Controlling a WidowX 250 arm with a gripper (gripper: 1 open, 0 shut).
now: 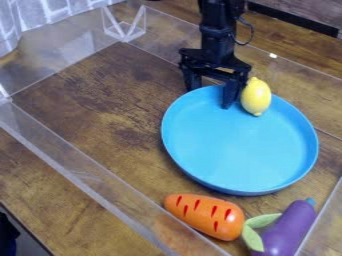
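Observation:
My black gripper (214,72) is at the top centre, low over the back rim of a blue plate (235,145). A yellow lemon-like toy (257,100) rests on the back right of the plate, just right of my gripper. The gripper looks open; its fingertips are dark and partly hard to make out, and I cannot tell whether they touch the toy.
An orange carrot (201,213) and a purple eggplant (286,231) lie in front of the plate. The wooden surface (80,100) to the left is bare, bordered by clear plastic walls.

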